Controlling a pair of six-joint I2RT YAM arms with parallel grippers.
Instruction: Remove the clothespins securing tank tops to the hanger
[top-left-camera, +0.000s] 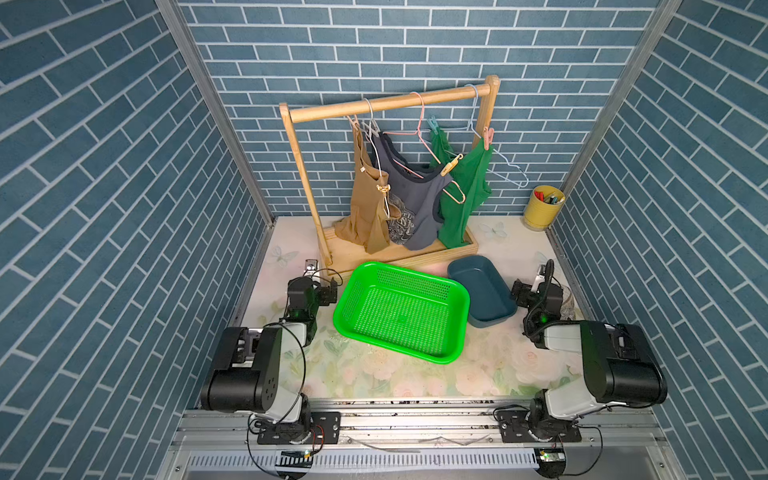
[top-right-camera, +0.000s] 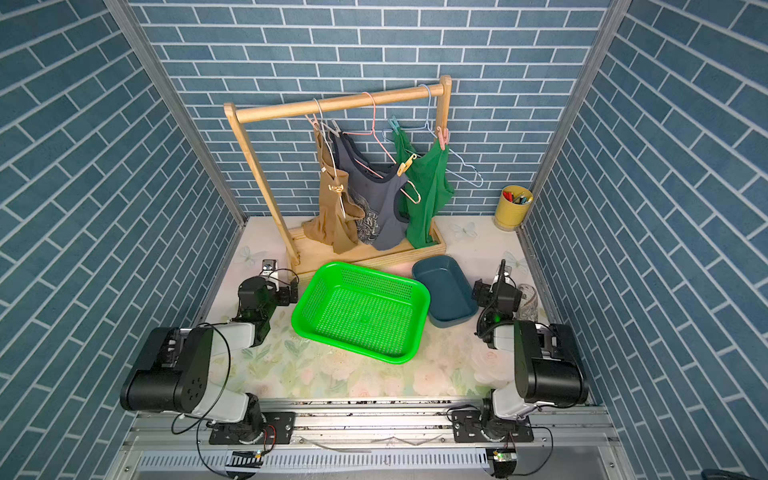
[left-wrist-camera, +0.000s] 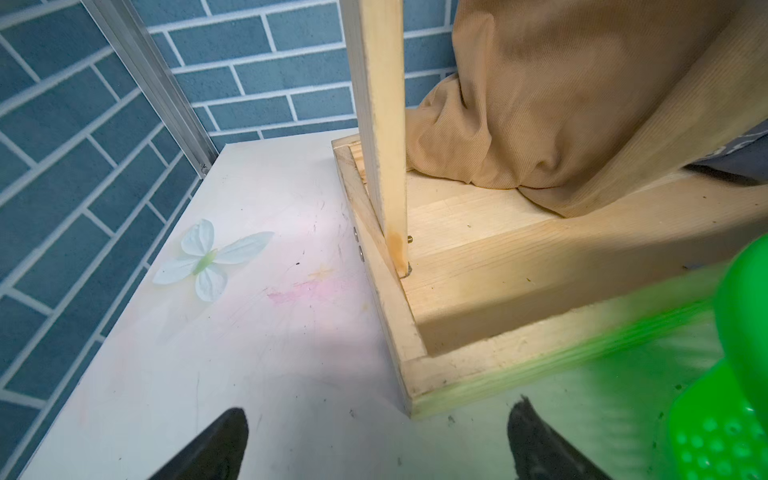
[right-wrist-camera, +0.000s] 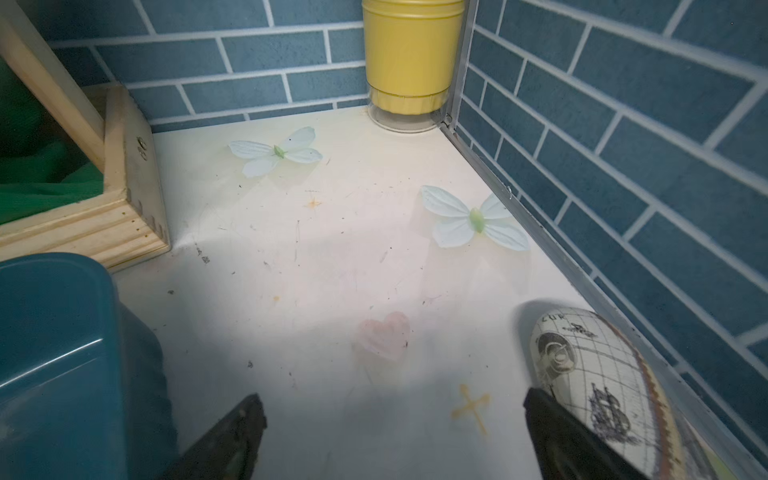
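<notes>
Three tank tops hang from hangers on a wooden rack: a brown one (top-left-camera: 369, 209), a dark grey one (top-left-camera: 417, 200) and a green one (top-left-camera: 466, 188). A yellow clothespin (top-left-camera: 451, 165) grips the grey top's right strap. On the green top sit a pink clothespin (top-left-camera: 488, 137) and a teal clothespin (top-left-camera: 433, 124). A pale clothespin (top-left-camera: 383, 189) shows at the brown top's strap; others at the upper straps are small. Low by the rack's left end, my left gripper is open and empty. My right gripper, right of the blue bin, also stands open, holding nothing.
A green basket (top-left-camera: 345, 328) lies in front of the rack (top-left-camera: 392, 103), with a dark blue bin (top-left-camera: 501, 316) at its right. At the back right stands a yellow cup (top-left-camera: 541, 213) of pens. A patterned object (right-wrist-camera: 601, 384) lies along the right wall.
</notes>
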